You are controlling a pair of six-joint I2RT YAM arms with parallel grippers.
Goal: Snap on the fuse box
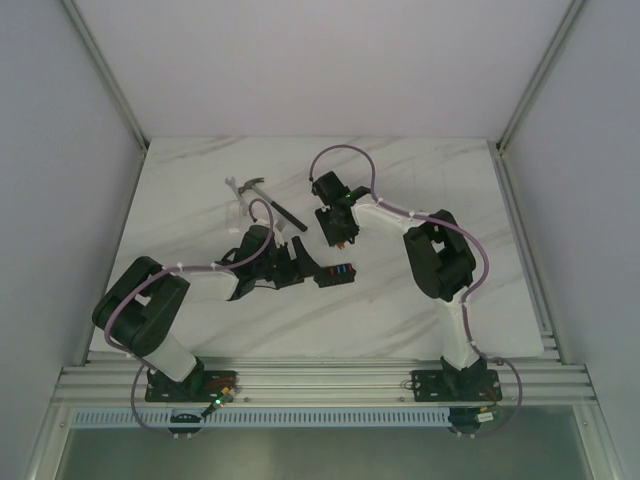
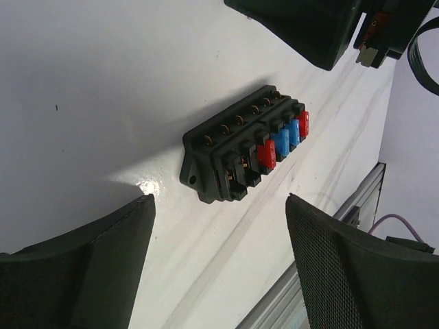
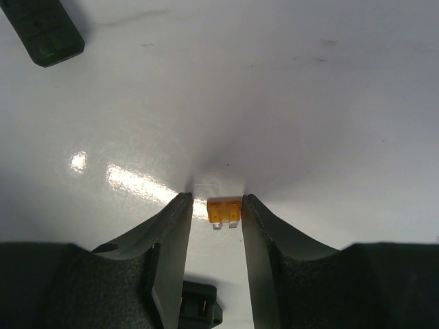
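The black fuse box (image 2: 243, 140) with red and blue fuses lies on the white table, just right of my left gripper (image 1: 300, 262) in the top view. In the left wrist view that gripper is open around empty space, the box beyond its fingertips. My right gripper is open over a small orange fuse (image 3: 223, 212) lying on the table, its fingertips either side of it. In the top view the right gripper (image 1: 338, 235) is above and behind the box.
A hammer (image 1: 280, 207), a wrench (image 1: 233, 189) and a clear item (image 1: 234, 215) lie at the back left. The front and right of the table (image 1: 420, 320) are mostly bare.
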